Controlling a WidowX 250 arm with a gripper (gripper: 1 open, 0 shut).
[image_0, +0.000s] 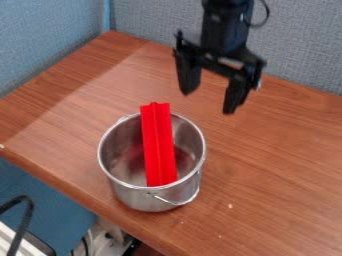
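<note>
A shiny metal pot (124, 169) stands near the front left of the wooden table. A long red block (159, 144) stands in it, leaning so that its top end rises past the rim. My black gripper (213, 92) hangs above the table, up and to the right of the pot, motion-blurred, with its fingers apart and nothing seen between them.
The wooden table (267, 180) is clear to the right of the pot and at the back left. Grey-blue padded walls (307, 40) bound the back and left. Cables show at the lower left, off the table edge.
</note>
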